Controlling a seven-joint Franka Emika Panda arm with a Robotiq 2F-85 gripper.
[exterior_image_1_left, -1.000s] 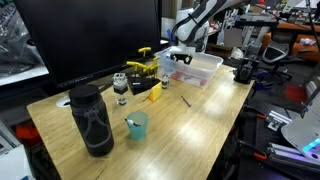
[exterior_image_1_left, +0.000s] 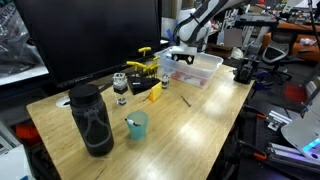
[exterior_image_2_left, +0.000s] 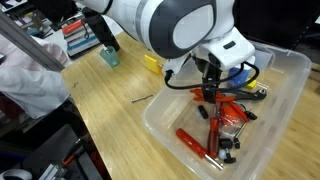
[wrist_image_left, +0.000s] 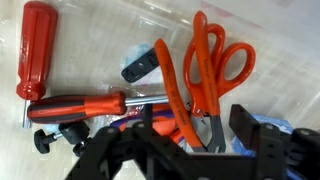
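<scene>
In the wrist view my gripper stands open, its dark fingers (wrist_image_left: 268, 145) spread wide at the lower edge. Between and beyond them lie a long red-handled tool (wrist_image_left: 174, 92) and red-handled scissors (wrist_image_left: 235, 62). A red and black screwdriver (wrist_image_left: 75, 106) lies level to the left, with a second red screwdriver (wrist_image_left: 38, 45) above it. All of these rest in a clear plastic bin (exterior_image_2_left: 172, 150). From the second exterior view, the white arm reaches over this bin and hides part of its contents. Whether the fingers touch any tool cannot be told.
A yellow object (exterior_image_1_left: 154, 92), a pen-like item (exterior_image_1_left: 186, 101), a teal cup (exterior_image_1_left: 137, 125) and a black cylinder (exterior_image_1_left: 92, 120) stand or lie on the wooden table. The bin's walls surround the tools. Much of the table's front is bare.
</scene>
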